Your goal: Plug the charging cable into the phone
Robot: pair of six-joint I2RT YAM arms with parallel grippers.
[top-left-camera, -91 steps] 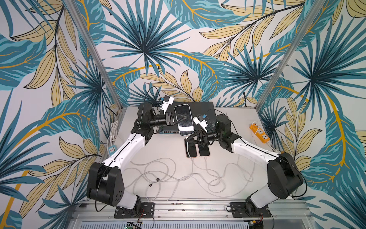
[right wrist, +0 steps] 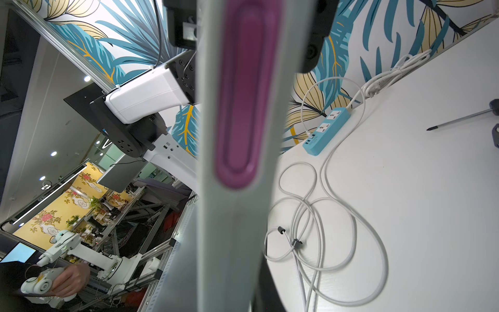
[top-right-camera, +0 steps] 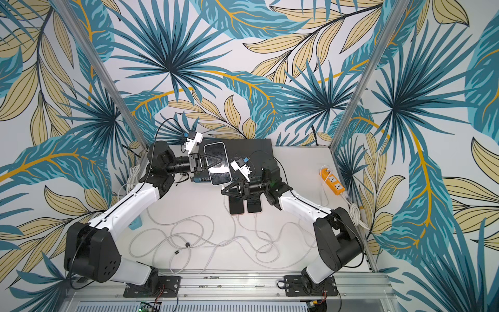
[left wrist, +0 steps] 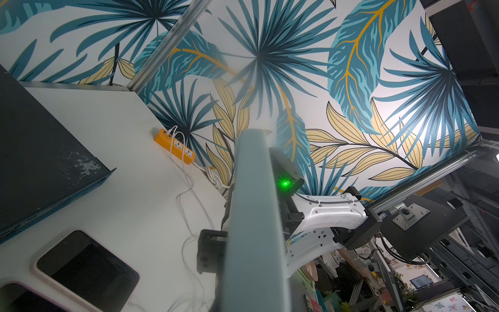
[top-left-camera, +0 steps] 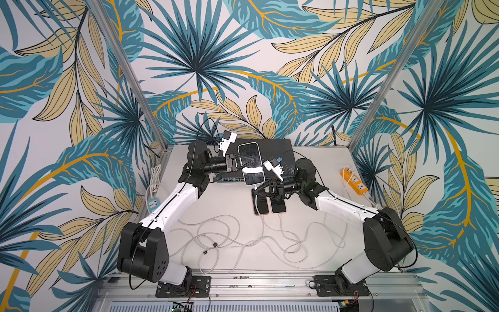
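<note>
A phone with a pale rim (top-left-camera: 253,177) hangs above the black box, its screen facing the top cameras. My left gripper (top-left-camera: 249,162) is shut on it from the left side. Its pale edge (left wrist: 254,223) fills the middle of the left wrist view, and an edge with a pink button (right wrist: 244,104) does so in the right wrist view. Just below the phone's lower end, my right gripper (top-left-camera: 257,191) is shut on the thin white charging cable (top-left-camera: 256,200), which trails down to the table. Whether the plug touches or enters the phone cannot be made out; both wrist views hide the fingertips.
Two dark phones (top-right-camera: 236,207) lie side by side under the right gripper. Loose white cables (top-left-camera: 234,244) loop across the front table. A black box (top-left-camera: 280,148) stands behind, an orange power strip (top-left-camera: 354,181) at right, and a blue one (right wrist: 326,131) at left.
The right gripper stays almost in place; both grips look the same.
</note>
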